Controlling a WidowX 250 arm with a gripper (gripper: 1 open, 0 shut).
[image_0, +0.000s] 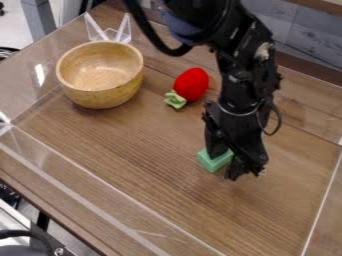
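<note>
My gripper (227, 150) is down at a mint-green bar (211, 160) on the wooden table (120, 180), right of centre. Its black fingers cover most of the bar, with one end showing at the lower left. Whether the fingers are closed on it is hidden.
A yellow bowl (100, 75) stands at the upper left. A red object (194, 84) lies behind the gripper, beside a small green piece (175, 100). The near left of the table and the right side are clear.
</note>
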